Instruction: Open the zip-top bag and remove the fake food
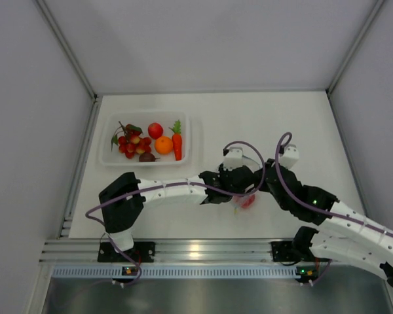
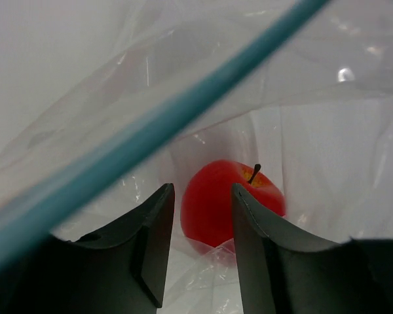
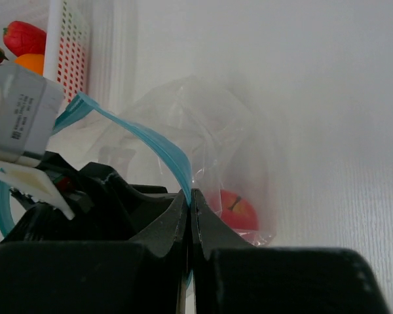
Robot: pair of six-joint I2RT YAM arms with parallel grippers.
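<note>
The clear bag (image 3: 150,104) with a teal zip strip (image 3: 160,148) stands open between my grippers. My right gripper is shut on that strip's edge. My left gripper reaches into the bag, fingers part open, just before a red apple (image 2: 213,196); the bag's film crosses low beneath it. In the right wrist view the left gripper's black body hides much of the bag, and the apple (image 3: 239,210) shows behind it.
A white container (image 1: 103,150) of fake fruit and vegetables, with a carrot (image 1: 177,144), stands at the back left. The table's back and right are otherwise clear.
</note>
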